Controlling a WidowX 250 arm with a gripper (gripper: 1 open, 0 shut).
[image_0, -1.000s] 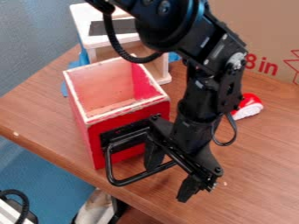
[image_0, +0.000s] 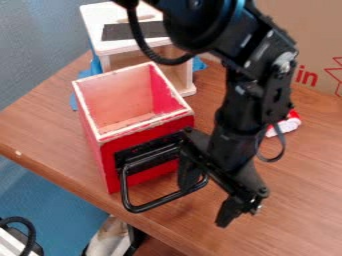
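A red wooden box (image_0: 106, 110) with an open, pink-lined top sits on the wooden table. Its front has a black recess and a large black handle (image_0: 147, 202) sticking out toward the lower left. My black gripper (image_0: 214, 190) is low at the box's right front corner, beside the handle; whether its fingers are shut or touch the handle is hard to tell.
Behind the box stands a white and wooden box (image_0: 127, 30) on blue pieces. A red-and-white object (image_0: 289, 121) lies partly behind my arm. A cardboard box (image_0: 301, 55) is at the back right. The table's right side is clear; its left edge runs close by.
My arm and gripper have moved right and slightly up over the last second, uncovering less of the red-and-white object. The box looks nearly unchanged.
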